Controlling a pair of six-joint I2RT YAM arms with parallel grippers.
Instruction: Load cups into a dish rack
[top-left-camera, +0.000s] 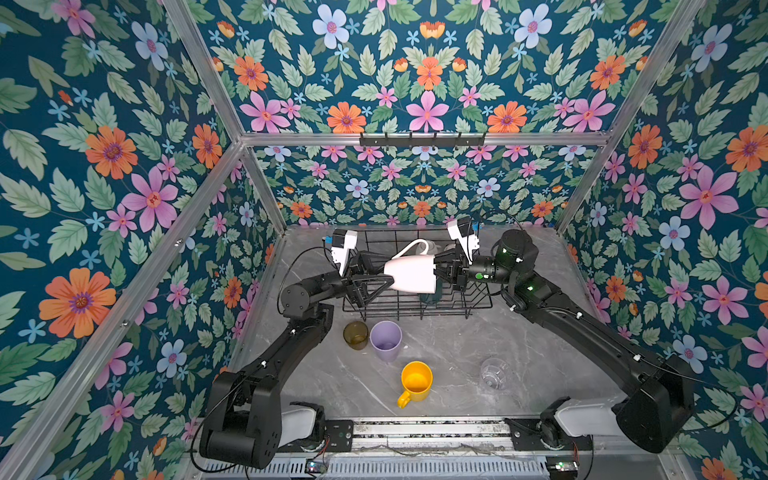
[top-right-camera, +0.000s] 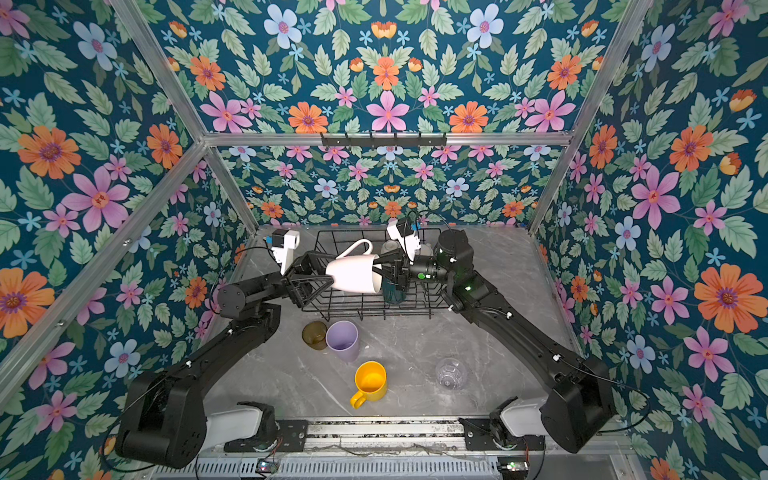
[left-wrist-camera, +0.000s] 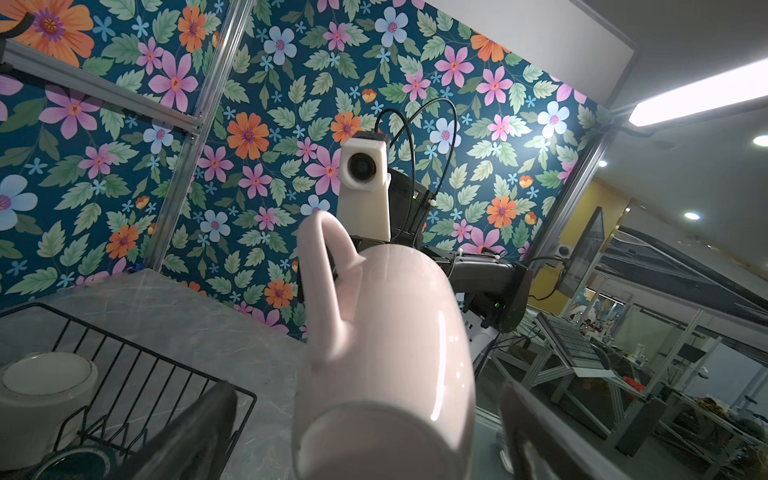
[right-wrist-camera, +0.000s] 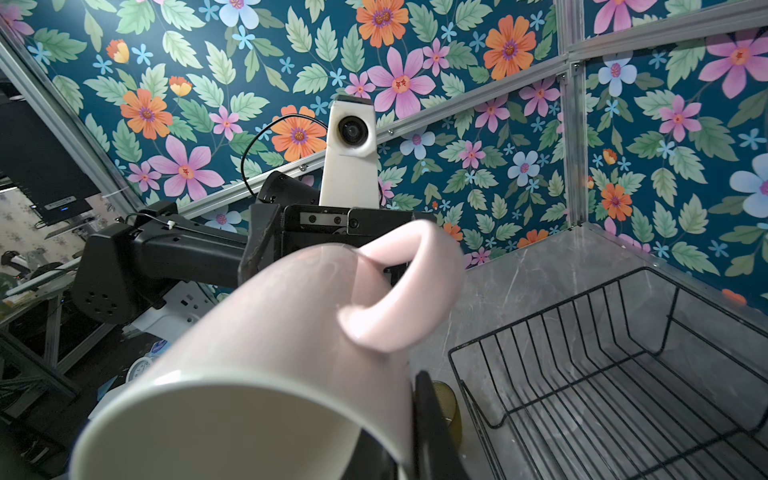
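Observation:
A pale pink mug (top-left-camera: 409, 274) lies sideways in the air above the black wire rack (top-left-camera: 468, 315), handle up. My right gripper (top-left-camera: 444, 270) is shut on it at the open end, by the rim. My left gripper (top-left-camera: 382, 276) stands open around the mug's other end; in the left wrist view its blurred fingers show either side of the mug (left-wrist-camera: 384, 344). In the right wrist view the mug's opening faces the camera. Inside the rack, a white cup (left-wrist-camera: 44, 380) and a teal cup (top-right-camera: 393, 292) are partly visible.
In front of the rack stand an olive cup (top-left-camera: 355, 336), a purple cup (top-left-camera: 386, 340), a yellow mug (top-left-camera: 417, 381) and a clear glass (top-left-camera: 493, 373). The counter is bare at the front right except for the clear glass.

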